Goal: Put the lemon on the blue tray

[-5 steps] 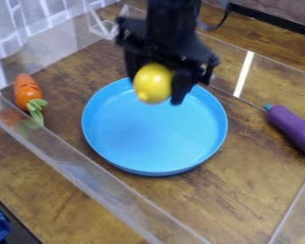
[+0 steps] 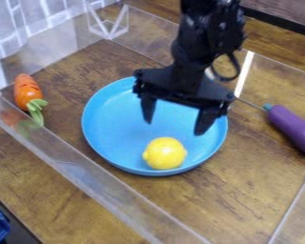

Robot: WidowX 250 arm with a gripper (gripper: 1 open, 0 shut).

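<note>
The yellow lemon (image 2: 164, 153) rests on the round blue tray (image 2: 111, 129), close to its front rim. Just behind and above it is my black gripper (image 2: 175, 116), its two fingers spread wide apart over the tray. Nothing is held between them, and the lemon lies clear in front.
An orange carrot (image 2: 30, 93) with a green top lies at the left, by a clear plastic wall (image 2: 85, 157). To the right of the tray is a purple eggplant (image 2: 293, 130). Bare wooden table (image 2: 238, 191) shows at the front right.
The gripper has come down towards the tray, and its fingers have spread and let go of the lemon. The lemon now sits lower, on the tray.
</note>
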